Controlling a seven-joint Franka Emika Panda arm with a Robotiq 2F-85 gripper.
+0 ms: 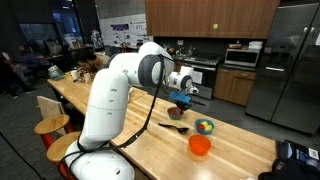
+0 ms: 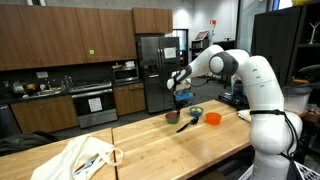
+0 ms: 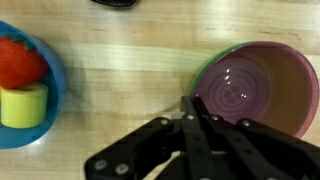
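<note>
A pink bowl inside a green bowl fills the right of the wrist view and looks empty. My gripper is shut on the pink bowl's near left rim, with the fingertips together at the wall. The same bowls appear beneath the gripper [image 1: 183, 103] in exterior view 1, and at the far part of the table in exterior view 2 [image 2: 172, 119]. Whether the pink bowl touches the green bowl or is slightly raised is hard to tell.
A blue bowl [image 3: 57, 97] with a toy strawberry [image 3: 20, 64] and a yellow-green piece [image 3: 23, 105] stands to the left in the wrist view. An orange bowl [image 1: 199, 146] and a dark utensil [image 1: 174, 128] lie nearer the robot base.
</note>
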